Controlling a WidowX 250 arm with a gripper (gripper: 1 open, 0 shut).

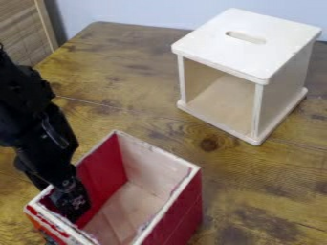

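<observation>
My black gripper (67, 191) reaches down from the left into the open red box (179, 215) at the lower front, against its left inner wall. The box has pale wooden rims and a pale bottom and right inner side. Whether the gripper is open or shut, and what may be between its fingers, I cannot tell.
A pale wooden box (243, 48) with a slotted top and an open front stands at the back right of the brown table. The table between and left of the boxes is clear. A wall runs behind the table.
</observation>
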